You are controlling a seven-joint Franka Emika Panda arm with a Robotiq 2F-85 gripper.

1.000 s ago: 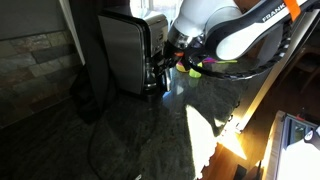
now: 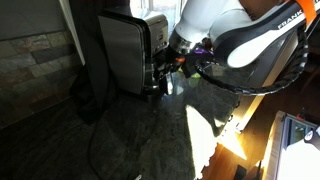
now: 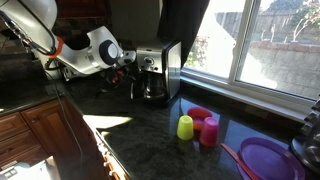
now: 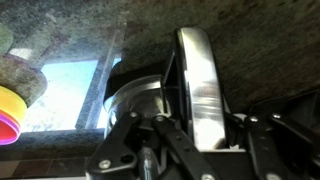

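Note:
A steel and black coffee maker (image 3: 155, 60) stands on the dark counter, with a glass carafe (image 3: 155, 88) at its base. From above, the wrist view has the carafe's clear round body (image 4: 140, 97) and its black handle with a shiny steel strip (image 4: 198, 65). My gripper is shut on this handle, which lies between the dark fingers. In the first exterior view the gripper (image 2: 172, 70) is beside the machine's front, and its fingertips are hard to make out. The handle's lower part is hidden.
On the counter by the window are a yellow-green cup (image 3: 185, 127), a pink cup (image 3: 209, 132), a red bowl (image 3: 199, 114) and a purple plate (image 3: 270, 160). Bare counter (image 2: 140, 140) spreads in front of the machine. A loose black cable hangs along my arm.
Over the last second my arm has come lower and shifted slightly, covering more of the colored cups behind it. The coffee maker stays put.

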